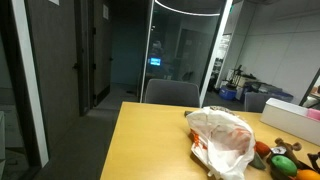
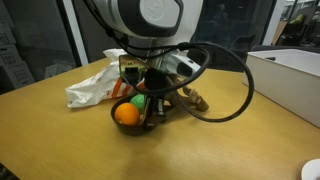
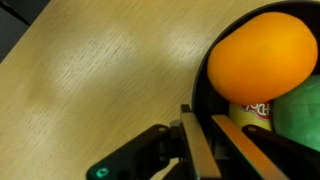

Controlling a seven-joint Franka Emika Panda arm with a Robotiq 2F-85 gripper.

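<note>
A black bowl sits low over the table in exterior view 2; whether its base touches the wood I cannot tell. Inside it are an orange, a green round item and a yellow item with a red label. My gripper is at the bowl's side, its fingers shut on the dark rim, which runs up between the fingers in the wrist view. In exterior view 2 the gripper comes down from above at the bowl's right side. Part of the rim is hidden by the fingers.
A crumpled white and red bag lies beside the bowl. A white box stands at the table's far right. Brown items lie behind the bowl. The table's left part is clear.
</note>
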